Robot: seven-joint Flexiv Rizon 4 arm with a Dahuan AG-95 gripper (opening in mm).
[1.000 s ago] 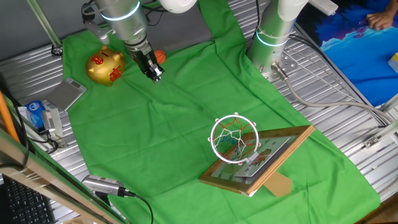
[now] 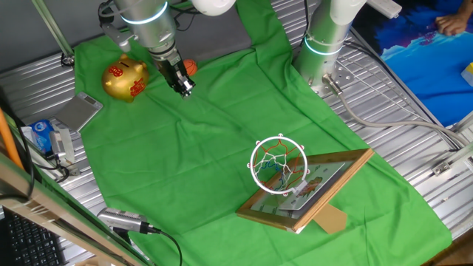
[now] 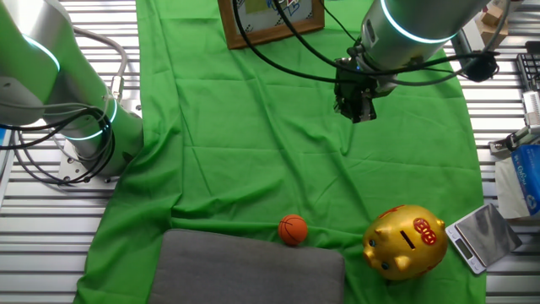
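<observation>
My gripper (image 2: 187,91) hangs over the green cloth near its far edge in exterior view 1, and exterior view 2 shows the same gripper (image 3: 358,112) above bare cloth. Its fingertips are small and dark, so whether they are apart does not show. An orange ball (image 3: 293,230) rests against the edge of a grey pad (image 3: 245,268); in exterior view 1 the ball (image 2: 191,67) is partly covered by the gripper. A small hoop with a white rim (image 2: 278,137) and a net is fixed to a wood-framed board (image 2: 334,182), which leans on a stand.
A golden piggy bank (image 3: 407,243) stands right of the ball, beside a flat scale (image 3: 485,237). A metal column (image 2: 319,55) rises at the cloth's edge. A camera (image 2: 123,220) with a cable sits near the front. Mid-cloth is clear.
</observation>
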